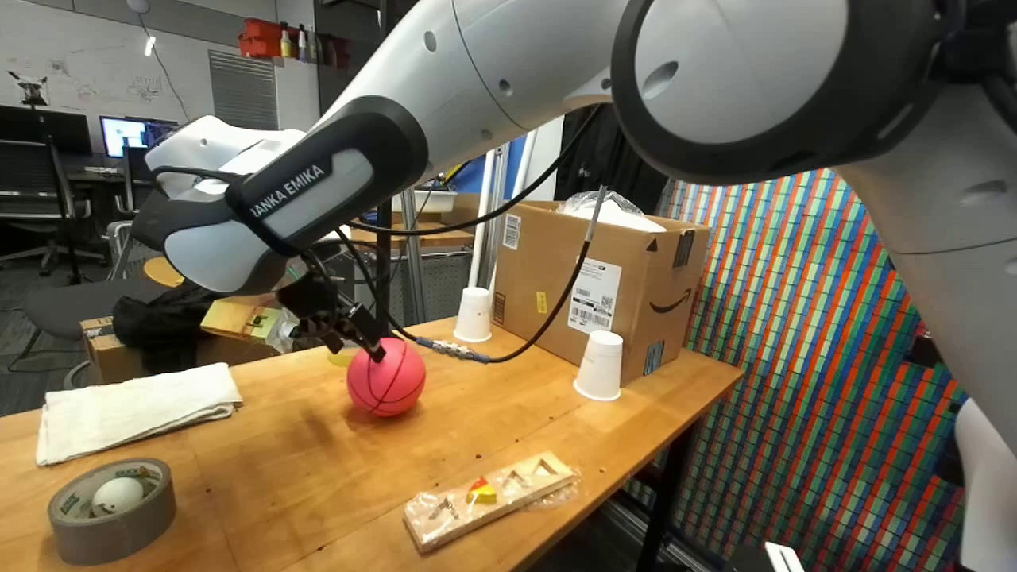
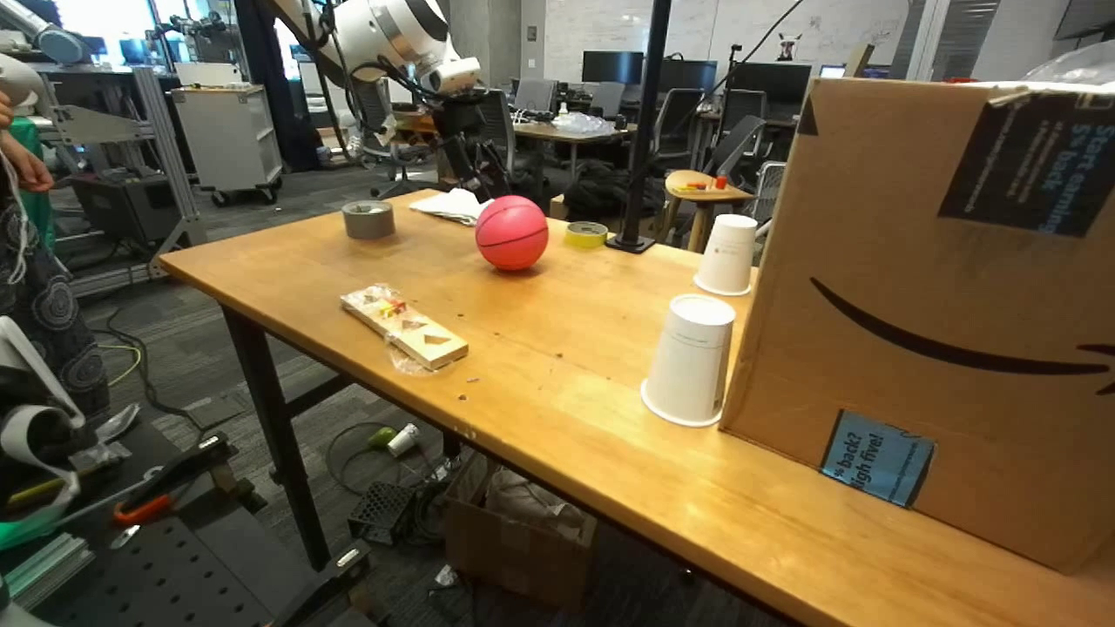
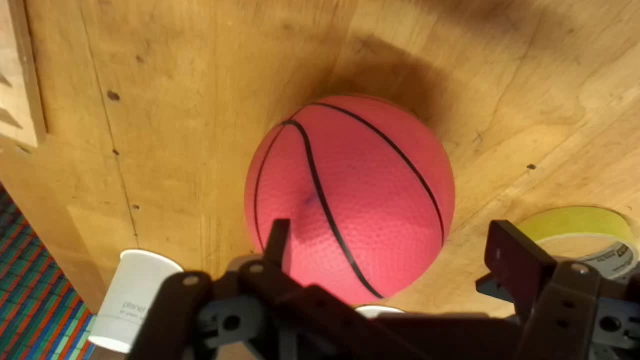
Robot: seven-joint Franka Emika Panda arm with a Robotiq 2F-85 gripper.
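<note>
A pink ball (image 1: 386, 380) with black lines rests on the wooden table (image 1: 276, 457). My gripper (image 1: 354, 335) hangs by the ball's upper left side in the first exterior view. From the second exterior view, the gripper (image 2: 478, 176) appears above and to the left of the ball (image 2: 511, 233). Its fingers stand wide apart in the wrist view, one finger (image 3: 277, 243) overlapping the ball's lower left edge and the other finger (image 3: 516, 264) clear to its right. The ball (image 3: 354, 198) lies largely ahead of the open fingers; whether any finger touches it, I cannot tell.
A yellow tape roll (image 3: 576, 231) lies close to the ball. Grey tape (image 1: 113, 510) holds a white ball (image 1: 118, 496); a white cloth (image 1: 138, 408) lies behind. A wooden puzzle board (image 1: 491, 500) sits in front, with two white cups (image 1: 600, 367) beside the cardboard box (image 1: 562, 238).
</note>
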